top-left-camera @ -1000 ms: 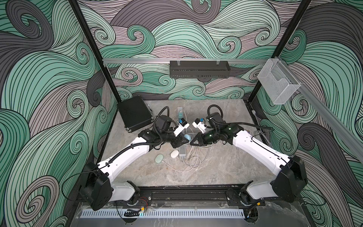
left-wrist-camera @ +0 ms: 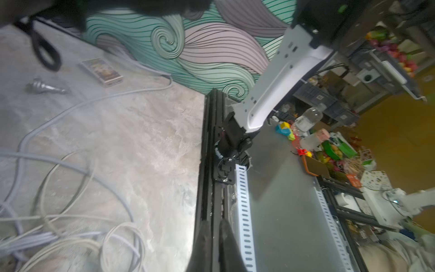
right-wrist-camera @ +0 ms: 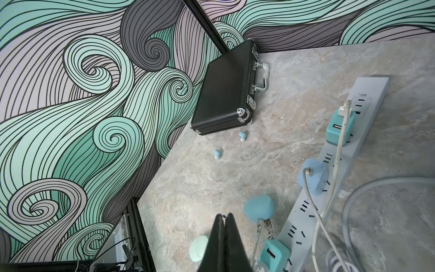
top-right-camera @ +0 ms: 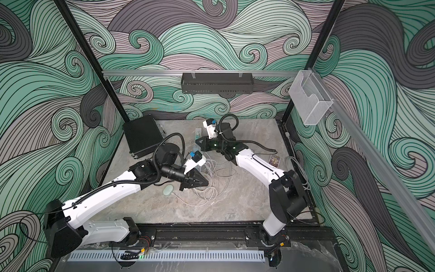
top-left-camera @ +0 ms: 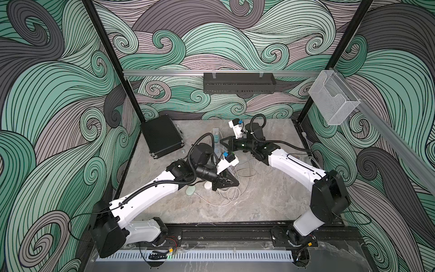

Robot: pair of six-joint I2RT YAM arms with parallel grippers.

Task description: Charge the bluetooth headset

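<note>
A rounded light-blue case (right-wrist-camera: pixel 259 207) lies on the table with a white cable at one end. Closer to my right gripper's fingers is a pale oval case (right-wrist-camera: pixel 198 248). Two small blue earbuds (right-wrist-camera: pixel 242 135) lie apart near the briefcase. My right gripper is shut, nothing between its fingers, and hangs by the power strip (top-left-camera: pixel 216 130). My left gripper hangs above the tangled cables; its fingertips are close together with a narrow gap, blurred, and I cannot make out anything between them. The left arm partly hides the white oval (top-left-camera: pixel 208 185) in the top left view.
Several adapters, including a blue adapter (right-wrist-camera: pixel 313 176) and a teal adapter (right-wrist-camera: pixel 340 127), sit in the strip. Looped white cables (left-wrist-camera: pixel 68 235) cover the table's middle. A black briefcase (top-left-camera: pixel 161 136) stands at the back left. The front right tabletop is clear.
My left gripper has moved right and toward the front, now over the cables and covering part of the white oval. My right gripper has moved back along the strip.
</note>
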